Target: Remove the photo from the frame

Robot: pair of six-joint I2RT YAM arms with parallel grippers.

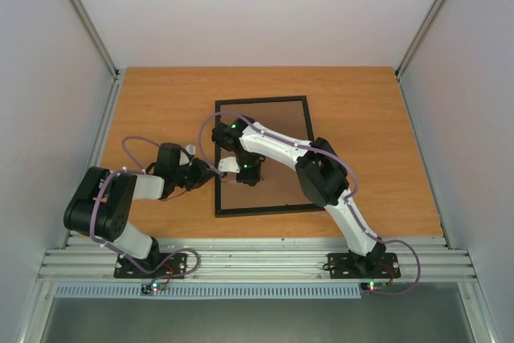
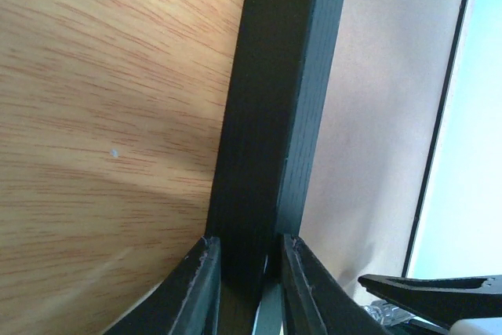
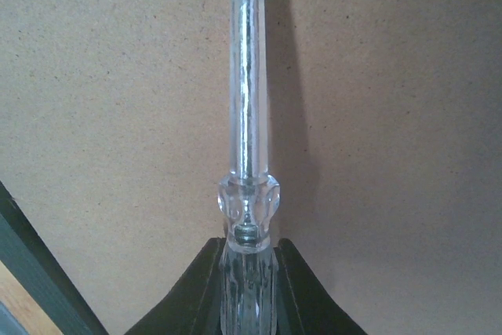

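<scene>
The black frame (image 1: 265, 212) lies back up on the table, its brown backing board (image 1: 265, 110) showing. My left gripper is at the frame's left bar (image 2: 259, 76), its fingers around the dark wood, partly apart. My right gripper is shut on a clear-handled screwdriver (image 3: 247, 84), held over the backing board; its metal shaft runs out of the top of the right wrist view, so the tip is hidden.
Bare wooden table (image 1: 385, 142) surrounds the frame on the back and right. The right arm reaches across the frame's middle. Walls enclose the table at left, back and right.
</scene>
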